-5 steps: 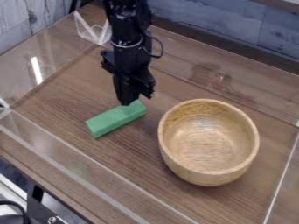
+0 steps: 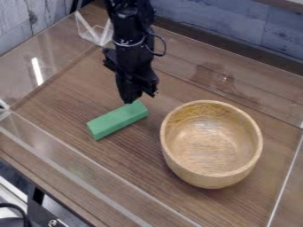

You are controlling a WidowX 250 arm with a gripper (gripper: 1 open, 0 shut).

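A black robot arm reaches down from the top of the view, its gripper (image 2: 135, 89) hanging just behind a green rectangular block (image 2: 116, 121) that lies flat on the wooden surface. The gripper looks shut, and nothing shows between its fingers. To the right of the block stands a round, light tan bowl (image 2: 211, 142), empty.
The wooden tray floor (image 2: 71, 151) is bare around the block and behind the bowl. Pale walls (image 2: 24, 18) edge it at the top left and back. Some clear plastic is at the left edge, and a dark cable lies at the bottom left corner.
The gripper has risen slightly, away from the green block, which lies where it was. The bowl has not moved.
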